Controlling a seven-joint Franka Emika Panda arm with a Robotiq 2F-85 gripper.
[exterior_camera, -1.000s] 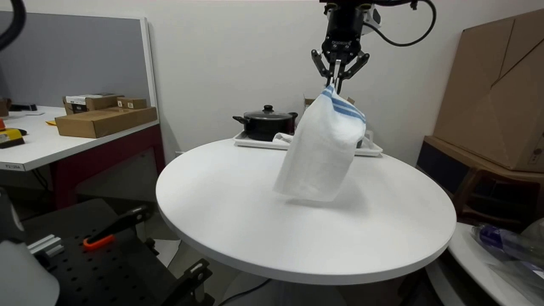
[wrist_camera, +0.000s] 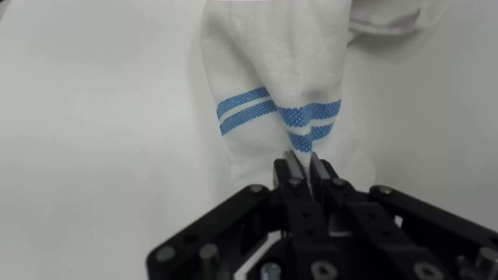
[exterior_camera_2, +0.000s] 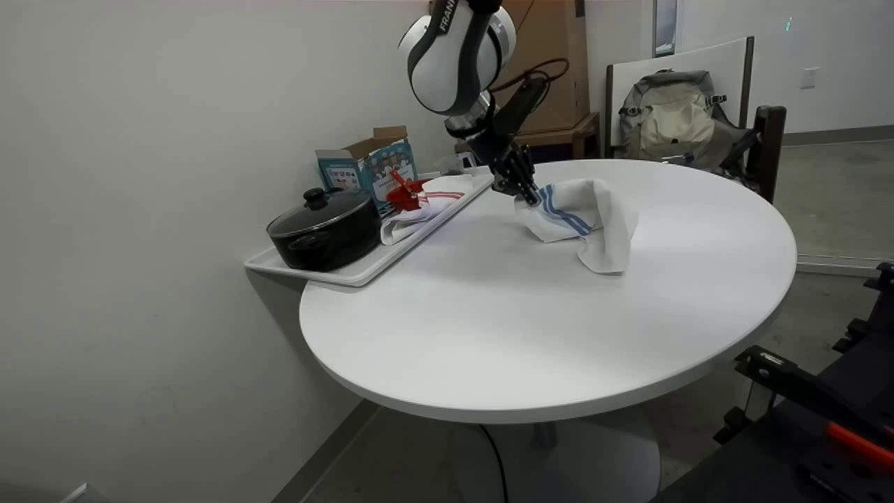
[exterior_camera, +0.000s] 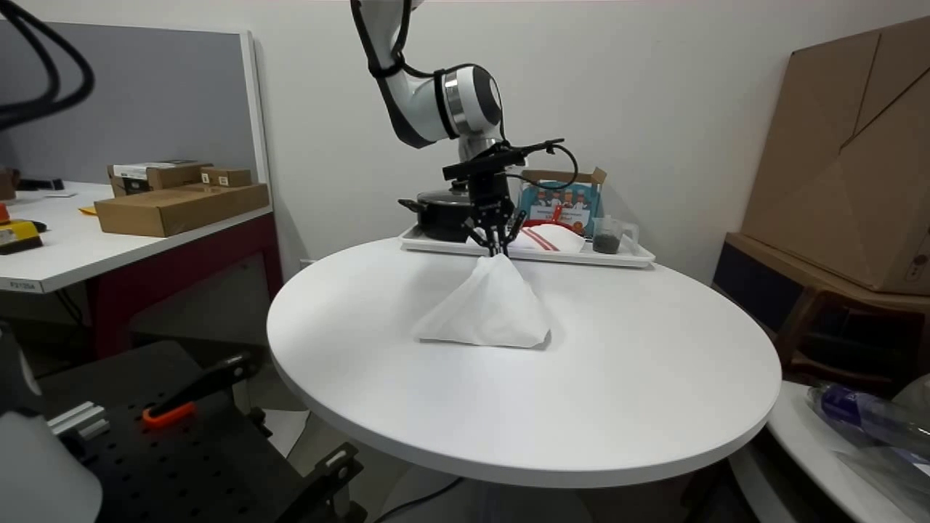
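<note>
A white towel with blue stripes [exterior_camera_2: 591, 214] is draped partly on the round white table [exterior_camera: 567, 418], one end raised. My gripper is shut on the towel near its striped end, pinching the cloth between its fingertips. In the first exterior view the towel [exterior_camera: 488, 305] spreads as a tent shape below the gripper [exterior_camera: 498, 251], its lower edge resting on the tabletop. Folds show beyond the stripes in the wrist view, where the towel [wrist_camera: 298, 51] stretches away from the fingers. The bit of cloth inside the grip is mostly hidden.
Against the wall, a white tray [exterior_camera_2: 369, 272] holds a black lidded pot [exterior_camera_2: 327, 235], a blue box [exterior_camera_2: 390, 172], a red item [exterior_camera_2: 406, 197] and a folded red-striped cloth [exterior_camera: 554, 238]. The front of the table is clear.
My gripper has come down and shifted left in the first exterior view, tilting as it went. The towel, earlier hanging nearly full length, now lies lower and partly bunched on the table.
</note>
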